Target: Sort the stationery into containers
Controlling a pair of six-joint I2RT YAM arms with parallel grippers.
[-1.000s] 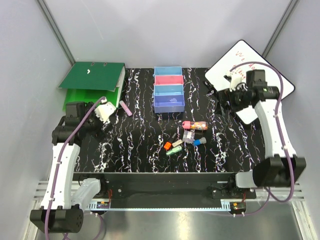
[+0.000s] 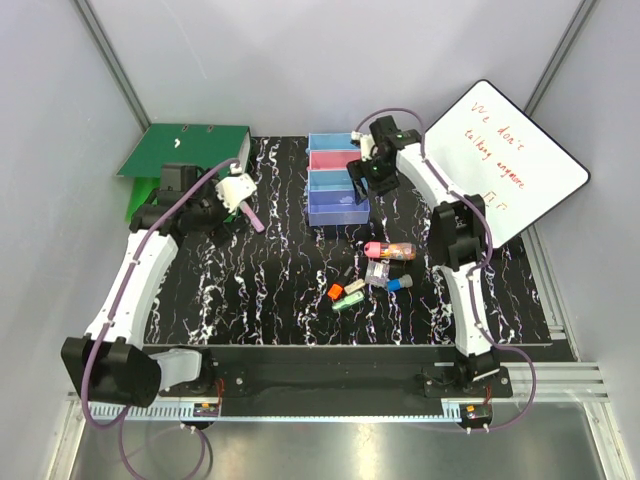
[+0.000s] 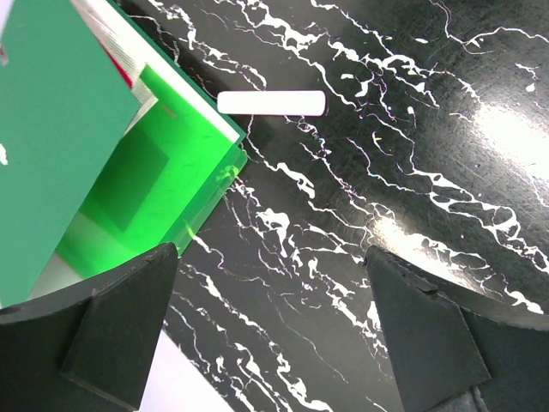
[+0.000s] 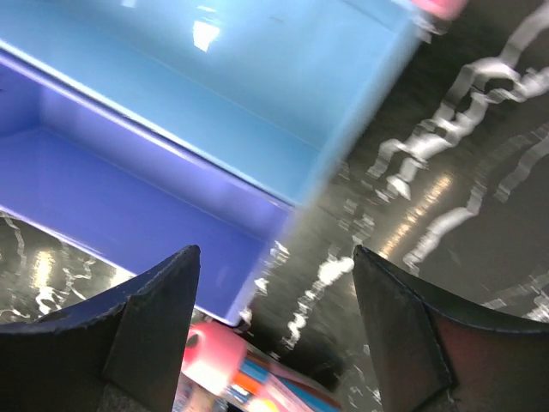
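At the back centre stands a stepped row of open boxes: a dark-blue bin (image 2: 339,208) in front, a light-blue bin (image 2: 325,181) behind it, then a pink bin (image 2: 333,160) and another blue one. In front lie a pink-capped printed item (image 2: 390,251), a clear block (image 2: 377,273), a blue piece (image 2: 400,284), an orange piece (image 2: 335,291), a cream piece (image 2: 355,286) and a green stick (image 2: 348,301). My right gripper is open and empty at the bins' right end. Open and empty, my left gripper hovers near a pale pink bar (image 3: 272,103).
A green folder (image 2: 183,152) with a bright green tray under it fills the back left. The whiteboard (image 2: 500,150) leans at the back right. The middle left of the marbled table is bare.
My right arm has swung left from the whiteboard to the bins' right end. The left gripper has shifted back and slightly right, closer to the pink bar. The loose stationery has not moved.
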